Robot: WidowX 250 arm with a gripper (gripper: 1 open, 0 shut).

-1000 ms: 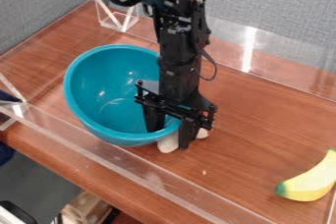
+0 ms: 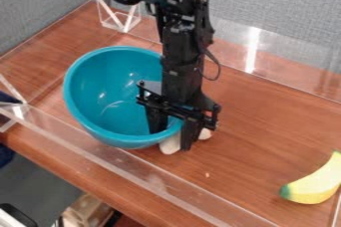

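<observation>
A turquoise bowl [image 2: 104, 92] sits on the wooden table left of centre. My black gripper [image 2: 172, 127] is low at the bowl's right side, its fingertips at or just over the rim. Behind and beneath it lies a pale whitish object [image 2: 170, 144], mostly hidden by the gripper and bowl. Whether the fingers grip the rim or the pale object, and how wide they stand, I cannot tell.
A yellow banana [image 2: 314, 179] lies at the right. Clear plastic barriers edge the table at front and back. The wood between gripper and banana is free. Beyond the front left edge are cables and other objects below.
</observation>
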